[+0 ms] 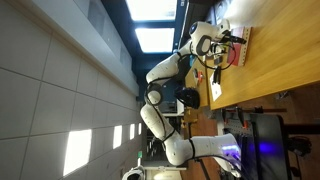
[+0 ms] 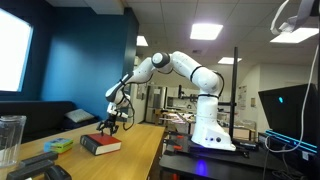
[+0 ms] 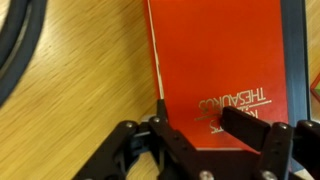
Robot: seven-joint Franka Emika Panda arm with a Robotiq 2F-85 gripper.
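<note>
A thick red book [image 2: 100,143] with pale page edges lies flat on the wooden table. In the wrist view its red cover [image 3: 225,60] fills much of the picture, and the word THESAURUS reads upside down. My gripper shows over one end of the cover, its two dark fingers apart and only the book visible in the gap. Exterior view 2 has the gripper [image 2: 113,127] low by the book's far side. Whether the fingers touch the book cannot be told.
A clear glass [image 2: 10,138] and several small objects, one a blue box [image 2: 54,174], stand left of the book. A black cable loop [image 3: 15,45] crosses the wrist view's corner. Bare table [image 2: 140,150] extends right of the book.
</note>
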